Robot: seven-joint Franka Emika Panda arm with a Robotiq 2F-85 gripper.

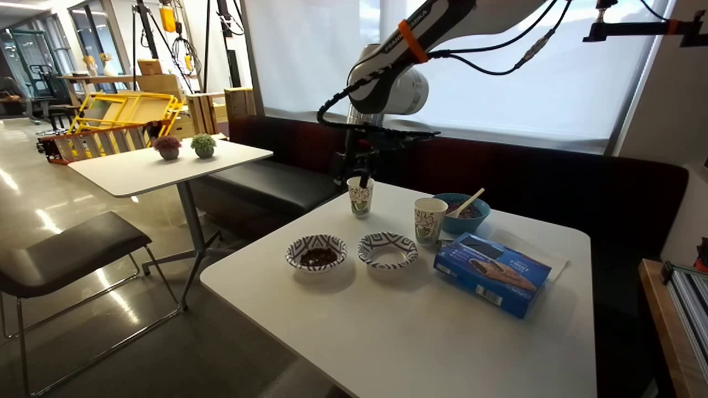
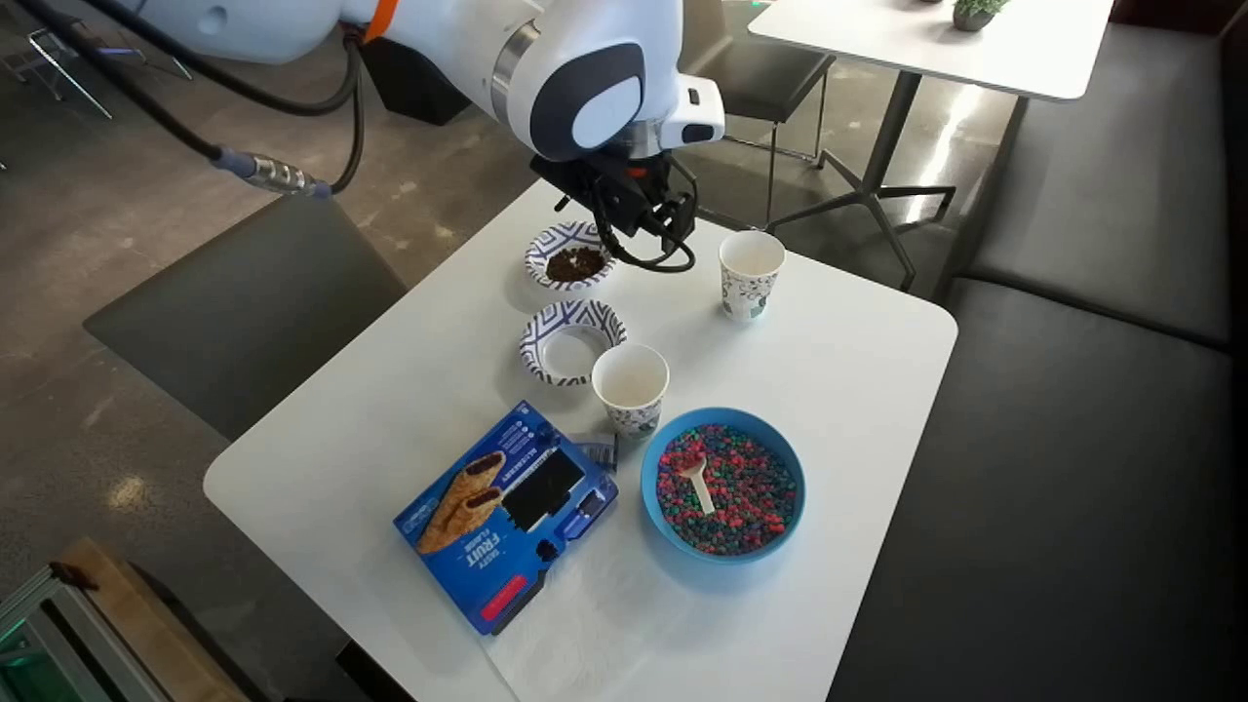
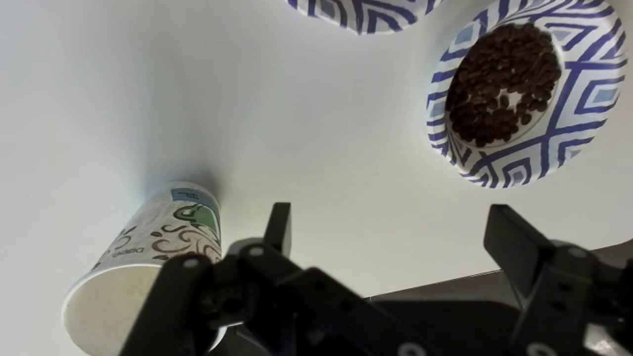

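My gripper is open above the table, its two dark fingers wide apart with only bare tabletop between them. In the wrist view a patterned paper cup [image 3: 172, 231] stands left of the fingers, partly covered by the left finger's linkage. A patterned bowl of coffee beans [image 3: 498, 83] lies beyond the right finger. The edge of an empty patterned bowl [image 2: 573, 351] shows at the top of the wrist view. A second paper cup [image 2: 632, 386] stands between that bowl and a blue bowl [image 2: 722, 486] holding coloured bits and a pale spoon.
A blue fruit-bar box [image 1: 492, 271] lies flat beside the second cup, with a small dark packet [image 2: 597, 449] partly under it. The table's front part [image 1: 371, 325] is clear. Dark bench seating [image 2: 1053, 351] borders the table.
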